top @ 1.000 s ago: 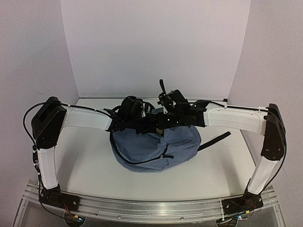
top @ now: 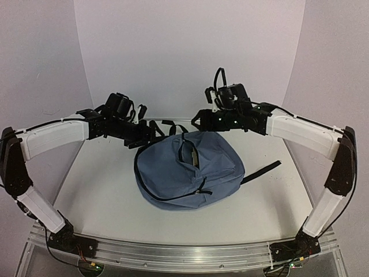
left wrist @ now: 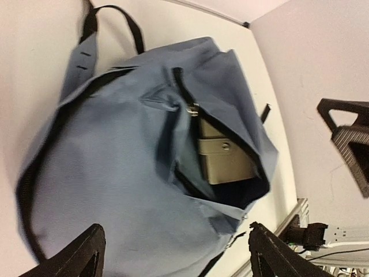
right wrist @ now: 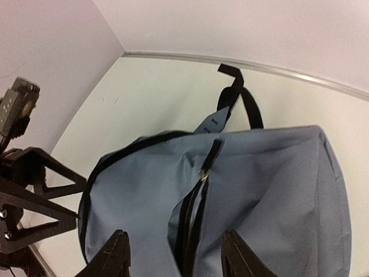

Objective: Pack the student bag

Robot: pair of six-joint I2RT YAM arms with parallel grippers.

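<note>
A blue-grey backpack (top: pixel 173 170) lies on the white table, its front pocket parted along a black zipper. Inside that pocket, a tan case with a snap flap (left wrist: pixel 228 161) shows in the left wrist view; from the top it is only a pale sliver. My left gripper (top: pixel 153 135) is over the bag's upper left edge, its fingers spread wide with nothing between them in the left wrist view. Above the upper right side hovers my right gripper (top: pixel 199 120), also open and empty. Its two fingers (right wrist: pixel 112 254) stand apart over the fabric.
One black strap (top: pixel 262 172) stretches out to the bag's right, and another strap with a loop (top: pixel 174 127) lies at its top. Bare table (top: pixel 98 190) surrounds the bag. Grey walls enclose the back and sides.
Both grippers were close together over the pocket opening. They have since drawn apart and back, the left one leftward and the right one up. The pocket and pale sliver are now uncovered from above.
</note>
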